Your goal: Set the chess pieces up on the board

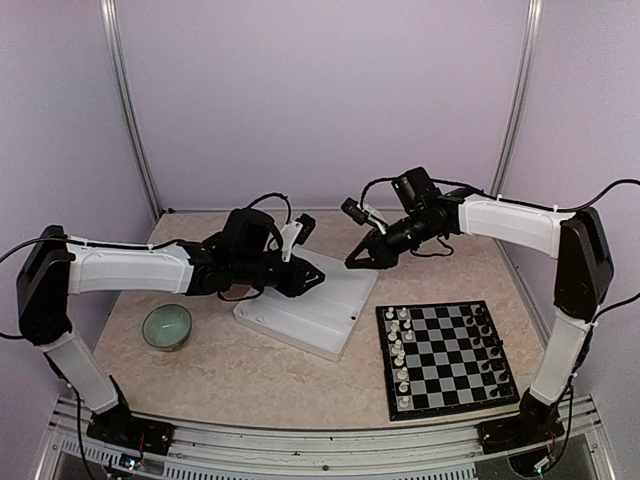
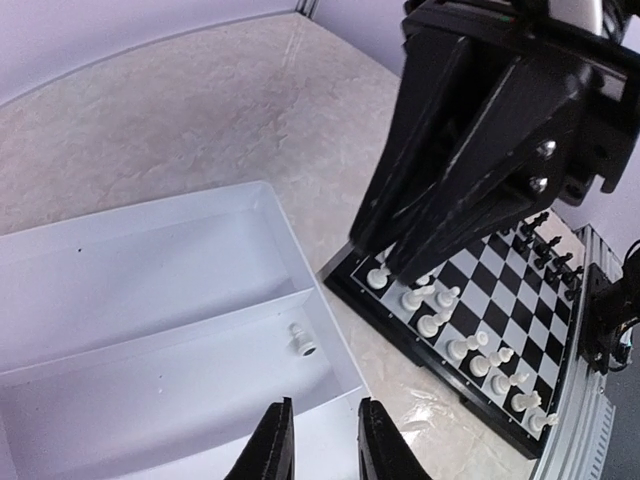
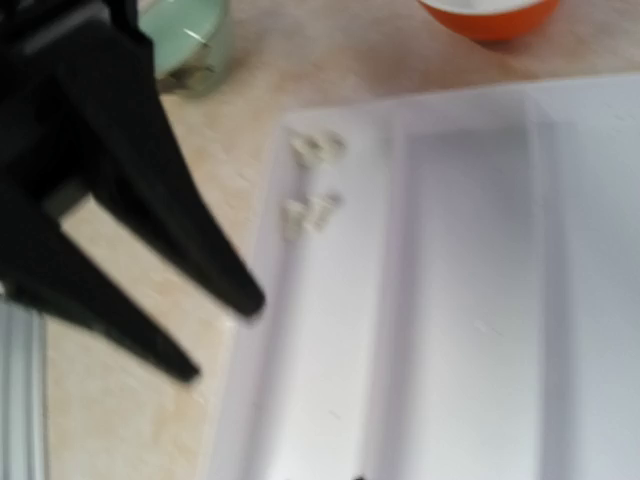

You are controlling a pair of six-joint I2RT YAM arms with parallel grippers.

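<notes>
The chessboard (image 1: 447, 360) is at the front right, with white pieces (image 1: 402, 387) along its left side and dark pieces (image 1: 485, 365) along its right. Above the white compartmented tray (image 1: 290, 328) hangs my left gripper, open and empty. My right gripper (image 1: 365, 258) hangs over the tray's right rear, also open and empty, apart from the left one. In the left wrist view a small white piece (image 2: 303, 342) lies in the tray. The blurred right wrist view shows several small pale pieces (image 3: 315, 212) in a tray compartment.
A green bowl (image 1: 167, 316) sits left of the tray. An orange bowl (image 3: 487, 25) shows in the right wrist view, mostly hidden from above by my left arm. Bare table lies between green bowl and board, and at the back right.
</notes>
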